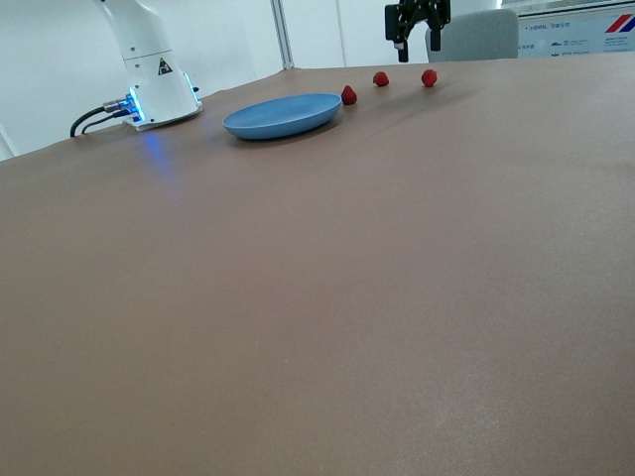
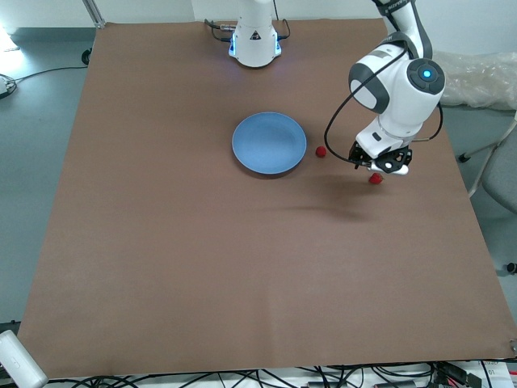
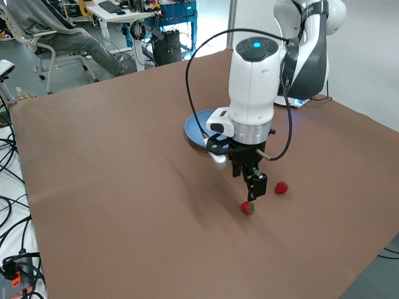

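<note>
My black gripper [image 1: 419,48] hangs above the table at the right of the plate, its two fingers apart and empty in the top view. A strawberry [image 2: 376,179] lies just below it in the left view; in the right view this strawberry [image 3: 248,207] is under the fingertips. Another strawberry [image 2: 321,152] lies beside the blue plate [image 2: 269,143]. A further strawberry [image 3: 281,187] shows right of the gripper in the right view. In the top view three strawberries [image 1: 429,77] stand in a loose row right of the empty plate.
The brown table [image 2: 242,267] is clear across its middle and front. A white robot base [image 2: 254,40] with cables stands at the back. A grey chair [image 2: 501,170] is beside the right edge, and a person sits beyond the table in the right view.
</note>
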